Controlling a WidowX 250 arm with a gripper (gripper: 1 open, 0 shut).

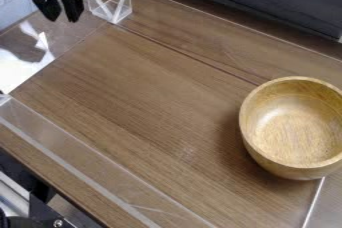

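My black gripper (60, 0) hangs at the top left corner above the table, open, just left of a small clear plastic angled piece (112, 8). Nothing shows between its fingers. A round wooden bowl (291, 130) stands at the right of the wooden table.
The middle of the table is bare. Dark wall panels (274, 2) run along the back edge. Clear strips line the table's edges, and a bright glare patch lies at the left. Dark hardware shows at the bottom left.
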